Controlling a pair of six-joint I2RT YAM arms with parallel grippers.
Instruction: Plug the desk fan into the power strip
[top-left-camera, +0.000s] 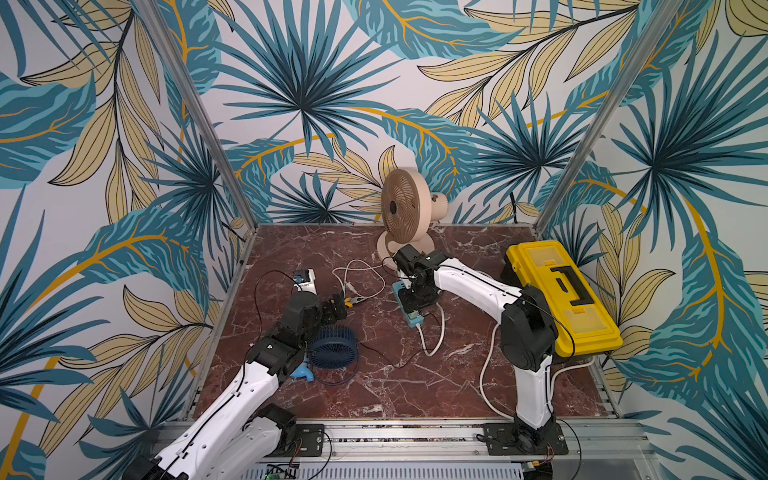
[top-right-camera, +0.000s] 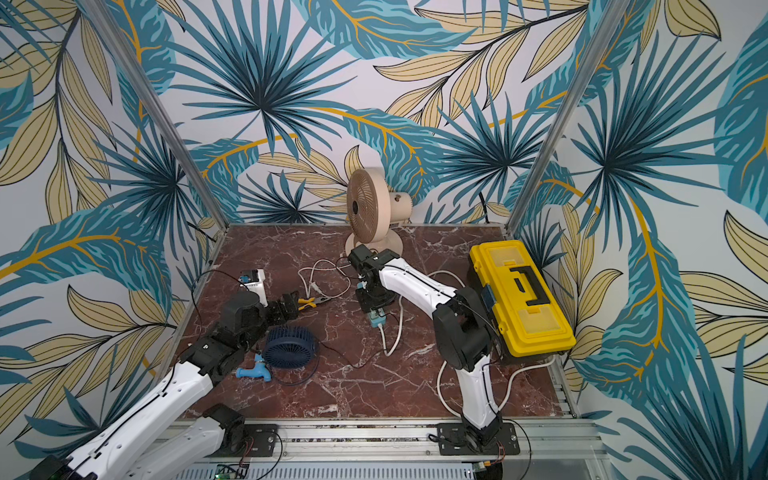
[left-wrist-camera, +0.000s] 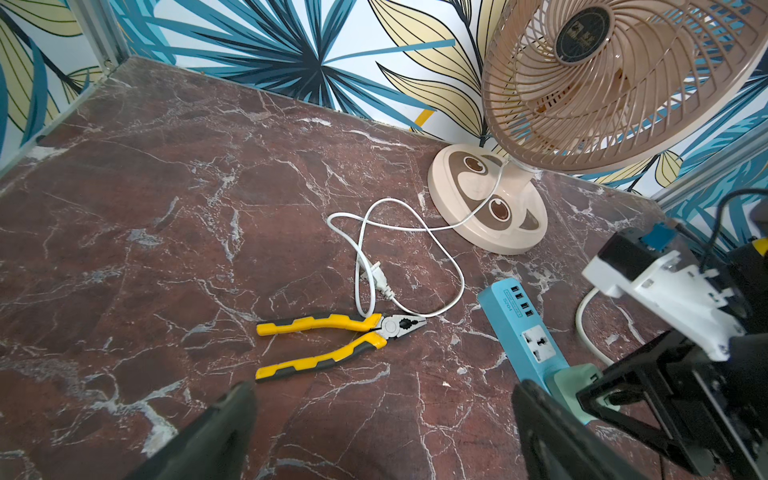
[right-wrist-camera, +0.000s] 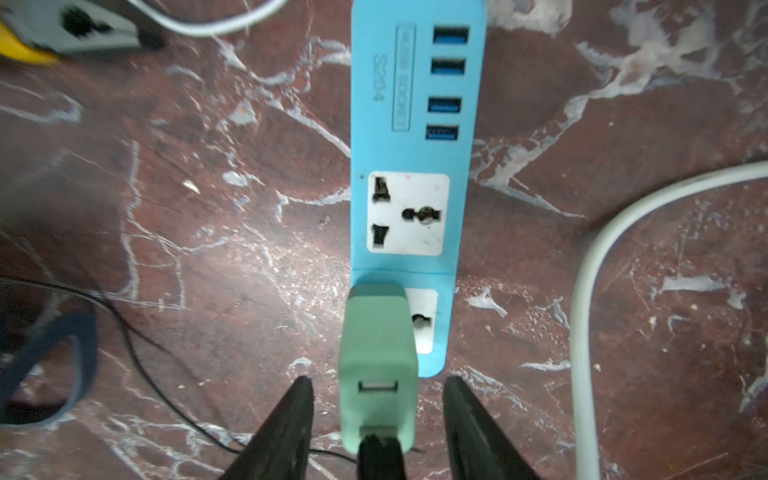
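Note:
The beige desk fan (left-wrist-camera: 624, 80) stands at the back, its white cable looped on the table and ending in a white plug (left-wrist-camera: 376, 276). The light-blue power strip (right-wrist-camera: 412, 152) lies right of the loop, with a pale green block (right-wrist-camera: 377, 360) at its near socket. My right gripper is over that end, its two fingertips either side of the block's near end, with gaps showing. My left gripper hangs open left of the strip, above the table near the pliers, nothing between its fingers.
Yellow-handled pliers (left-wrist-camera: 312, 360) lie between the grippers. A blue round fan (top-right-camera: 288, 348) and a blue pipe piece (top-right-camera: 252, 372) lie at the front left. A yellow toolbox (top-right-camera: 528, 312) stands on the right. The back left of the table is clear.

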